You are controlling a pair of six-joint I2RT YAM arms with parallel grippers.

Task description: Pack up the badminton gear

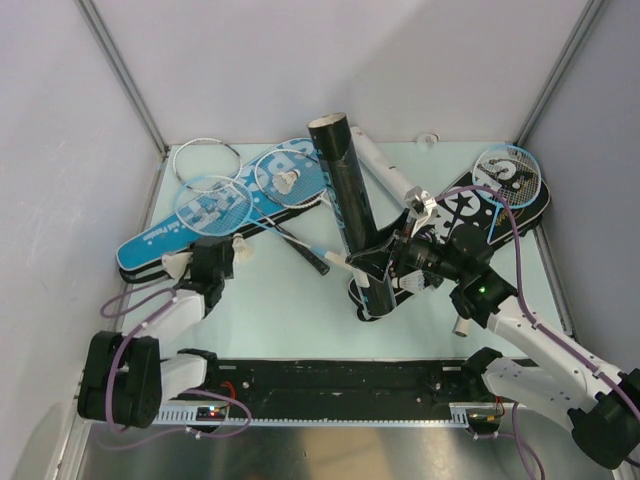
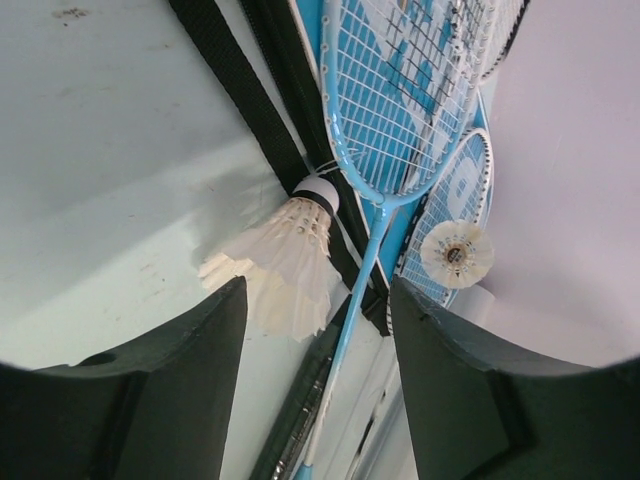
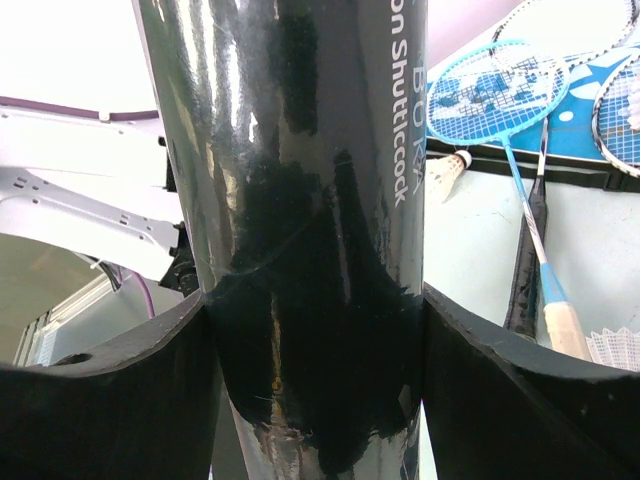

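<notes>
A black shuttlecock tube [image 1: 345,190] stands upright at centre, with my right gripper shut on it. My left gripper is open at the front left, above a shuttlecock [image 2: 280,260] lying by the blue bag's [image 1: 165,240] black strap. A blue racket [image 1: 215,208] lies across that bag, with another racket and a shuttlecock [image 1: 285,180] on it. A black racket handle [image 1: 305,250] lies in the middle. The black patterned bag [image 1: 465,205] at right carries a blue racket [image 1: 507,175].
A white tube [image 1: 385,165] lies behind the black tube, a small white item [image 1: 427,140] at the back. The handle end of the right-hand blue racket shows near the front right. The front left of the white surface [image 1: 270,320] is otherwise clear.
</notes>
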